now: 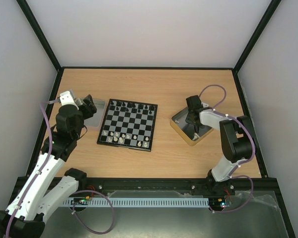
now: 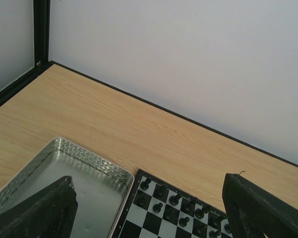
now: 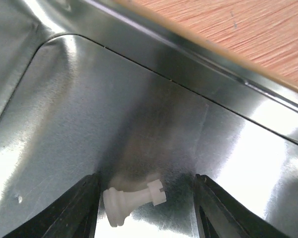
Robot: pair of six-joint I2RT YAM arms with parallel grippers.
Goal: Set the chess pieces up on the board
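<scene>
The chessboard (image 1: 127,124) holds dark pieces along its far rows and white pieces along its near rows. My right gripper is open, low inside the metal tray (image 1: 186,137) on the right, with a white piece (image 3: 119,203) lying on its side on the tray floor between and just ahead of its fingertips; it looks like a rook. My left gripper stands open, raised over the left side of the table, with nothing between its fingers.
A second metal tray (image 2: 89,193) sits just left of the board and appears empty where visible. Bare wood (image 1: 149,84) runs along the back of the table, and there is free room between the board and the right tray.
</scene>
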